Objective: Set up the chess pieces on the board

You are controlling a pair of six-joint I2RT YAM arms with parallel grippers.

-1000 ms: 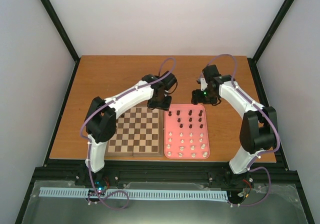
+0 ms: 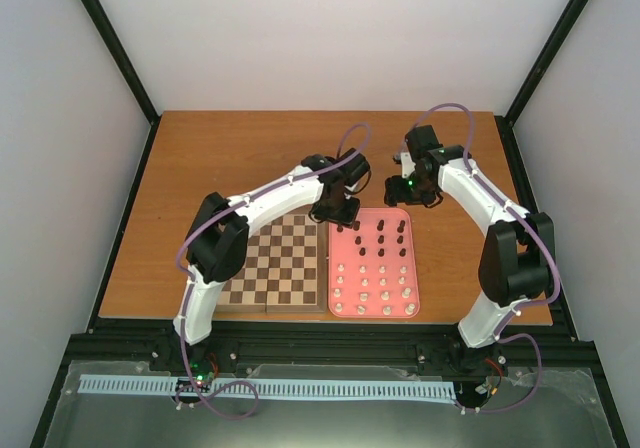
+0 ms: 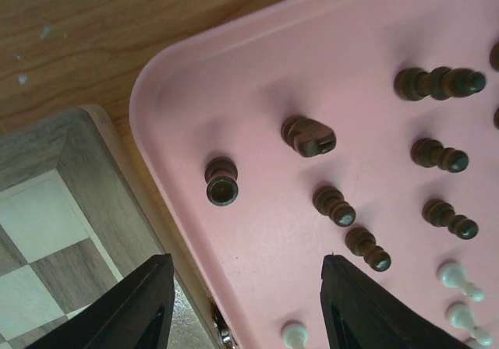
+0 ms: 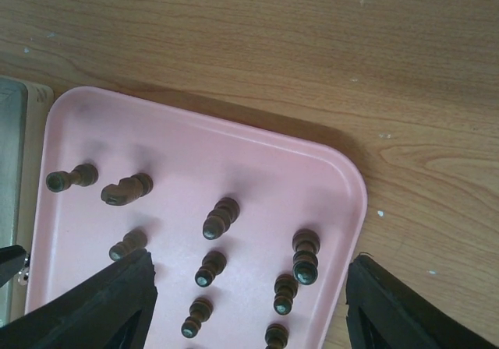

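Note:
The chessboard (image 2: 281,268), bare where it shows, lies left of the pink tray (image 2: 372,290). Dark pieces stand in the tray's far half and white pieces (image 2: 385,295) in its near half. Over the tray's far left corner hovers my left gripper (image 2: 337,218), its fingers apart and nothing between them. In the left wrist view, a dark rook (image 3: 222,181) and a dark knight (image 3: 309,136) stand just ahead of those fingers. My right gripper (image 2: 403,202), likewise open and empty, is above the tray's far right edge; a tall dark piece (image 4: 306,256) stands between its fingers' lines of reach.
Bare wooden table (image 2: 240,148) extends behind the board and tray, and there is free room right of the tray. A metal clasp (image 3: 223,327) shows on the board's side by the tray. The two forearms come close together over the tray's far edge.
My left gripper has moved right, from the board's far right corner to over the tray's far left corner. The right arm has barely shifted. The pieces stand where they stood.

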